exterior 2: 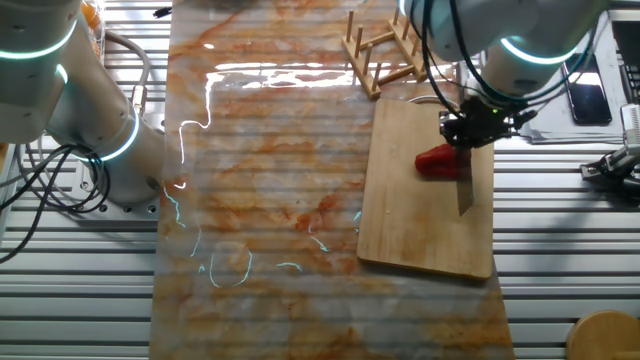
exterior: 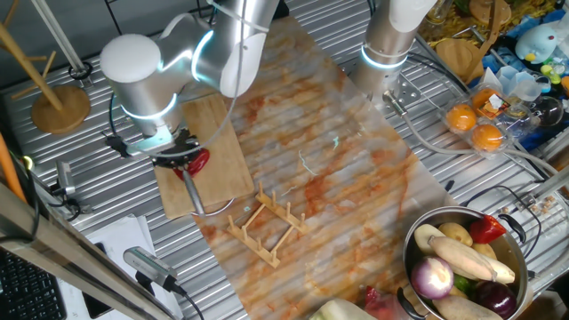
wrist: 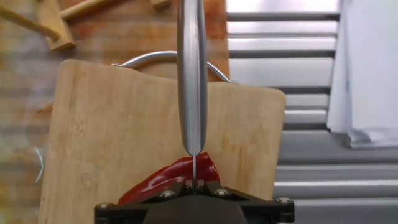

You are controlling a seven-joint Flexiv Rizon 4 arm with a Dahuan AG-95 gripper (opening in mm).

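My gripper is shut on a knife (wrist: 193, 81), gripping it at the thin blade close to the silver handle, which points away from the fingers. Below the gripper in exterior view 2, the blade (exterior 2: 464, 185) shows its broad flat side over the cutting board (exterior 2: 425, 225). A red pepper (exterior 2: 436, 160) lies on that wooden board, right beside the blade; whether they touch I cannot tell. From the wrist, the pepper (wrist: 168, 176) shows under and left of the blade, partly covered by the fingers. Exterior view 1 has the handle (exterior: 193, 191) slanting toward the board's near edge.
A wooden peg rack (exterior: 269, 227) stands just off the board's end. The pot (exterior: 414, 252) full of vegetables sits at the lower right. My own arm (exterior: 387, 53) rises at the back. The marbled mat's middle is clear.
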